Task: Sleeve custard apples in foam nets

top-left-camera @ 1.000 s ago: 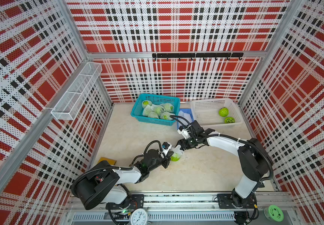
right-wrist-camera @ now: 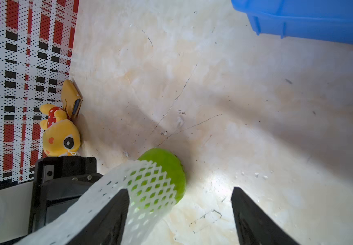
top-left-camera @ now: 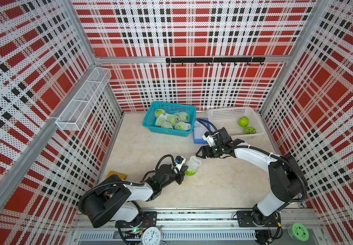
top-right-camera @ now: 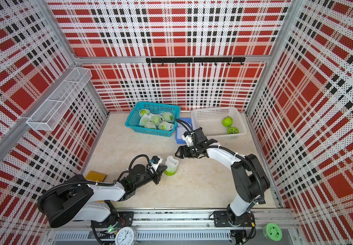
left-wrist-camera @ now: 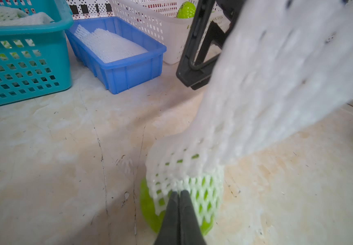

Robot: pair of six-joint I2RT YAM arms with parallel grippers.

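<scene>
A green custard apple (left-wrist-camera: 148,204) sits on the table in front of my left gripper, with a white foam net (left-wrist-camera: 233,110) over much of it. In the left wrist view the net's loose end rises up and right past the fruit; green skin shows below its lower edge. My left gripper's fingers are together at the fruit's side, and whether net edge is caught between them is hidden. My right gripper is open, apart from the fruit in the top left view. In the right wrist view the net passes behind its left finger (right-wrist-camera: 117,212).
A teal basket (top-left-camera: 148,122) at the back holds several netted fruits. Beside it, a blue tray (left-wrist-camera: 135,65) holds flat foam nets, and a white basket (top-left-camera: 225,129) holds two bare custard apples. A yellow toy (right-wrist-camera: 62,136) lies at the table's left edge. The front right is clear.
My right gripper has come off the net's upper end and moved right and slightly back. The net's top now stands free. My left arm has barely moved.
</scene>
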